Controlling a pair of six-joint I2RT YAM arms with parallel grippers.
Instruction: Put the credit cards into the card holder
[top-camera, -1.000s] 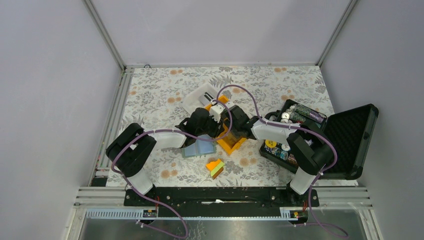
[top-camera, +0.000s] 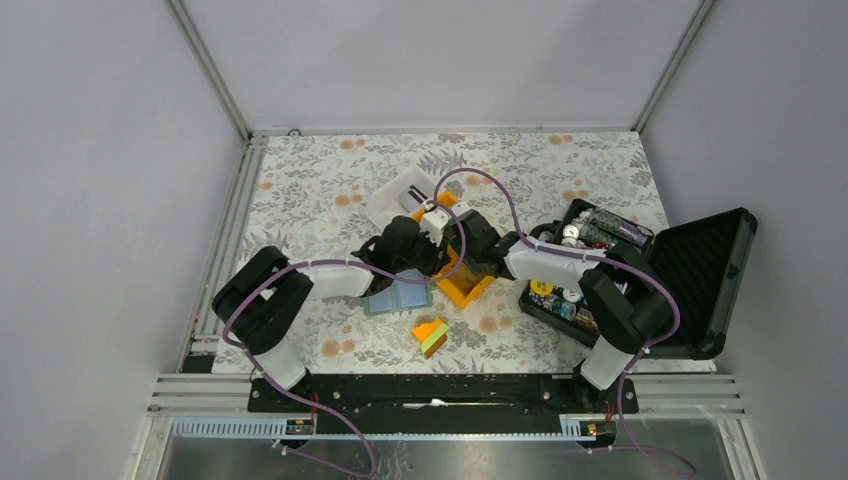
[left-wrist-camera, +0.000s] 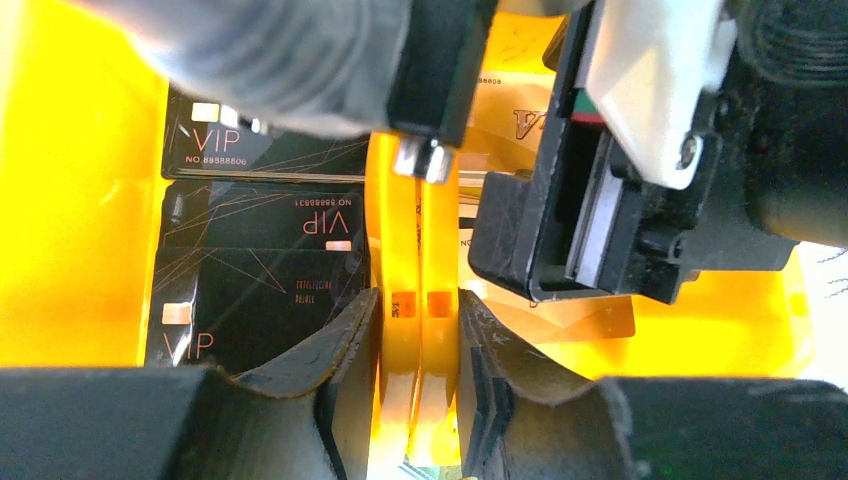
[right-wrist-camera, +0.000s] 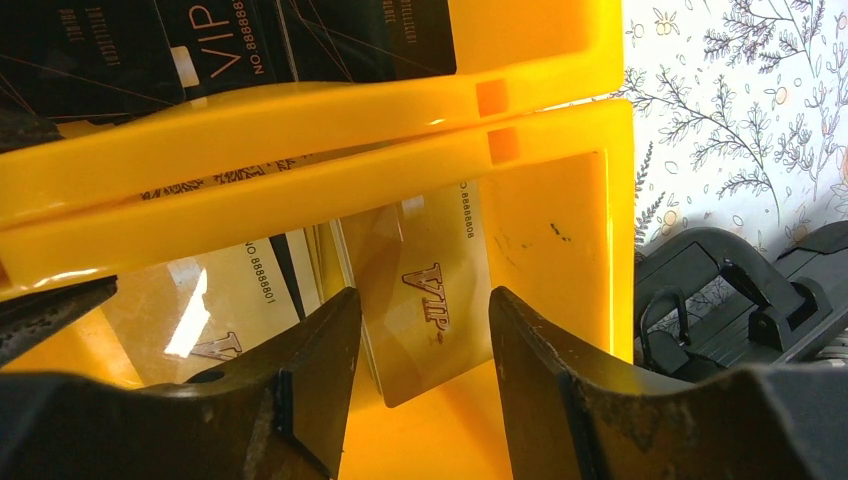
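Note:
Two yellow trays (right-wrist-camera: 610, 240) sit side by side, holding black VIP cards (left-wrist-camera: 250, 300) and gold VIP cards (right-wrist-camera: 425, 270). My left gripper is shut on the two adjoining tray walls. My right gripper stands part open over a gold card, one finger on each side of it in the right wrist view; whether it touches the card I cannot tell. From above, both grippers meet over the trays and largely hide them. The yellow trays are the card holders.
A white tray (top-camera: 390, 195) lies behind the yellow ones, blue pieces (top-camera: 400, 298) below the left arm, and small orange and green pieces (top-camera: 430, 335) at the front. An open black case (top-camera: 705, 280) full of items fills the right side.
Both arms stay almost in place over the trays; the right arm has shifted very slightly.

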